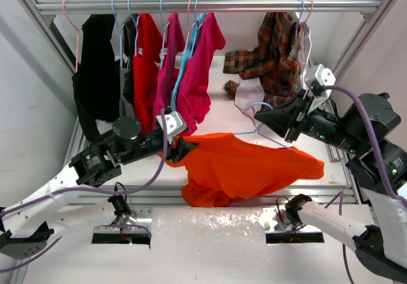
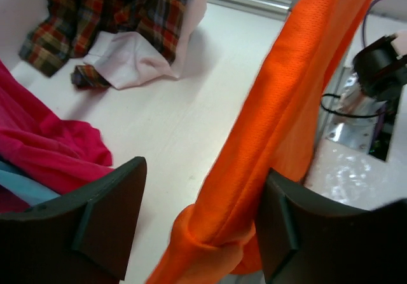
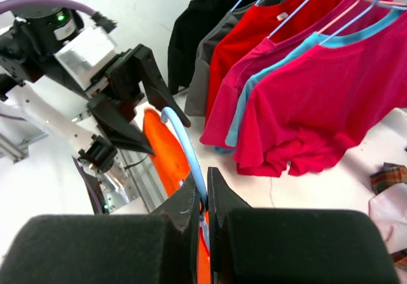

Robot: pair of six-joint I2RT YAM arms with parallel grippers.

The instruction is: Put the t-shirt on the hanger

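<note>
The orange T-shirt (image 1: 248, 166) droops over the front of the white shelf, with a blue hanger (image 1: 273, 141) at its upper right. My right gripper (image 1: 257, 115) is shut on that hanger, whose hook (image 3: 181, 138) rises from between the fingertips in the right wrist view. My left gripper (image 1: 187, 147) is at the shirt's upper left edge; in its wrist view a thick orange fold (image 2: 241, 182) runs between the part-open fingers. Whether they touch the cloth is unclear.
Shirts (image 1: 203, 68) on hangers fill the left of the rail (image 1: 245, 4); a plaid shirt (image 1: 273, 61) hangs at right. White shelf (image 2: 178, 119) is bare between them. The frame's front edge lies beneath the orange shirt.
</note>
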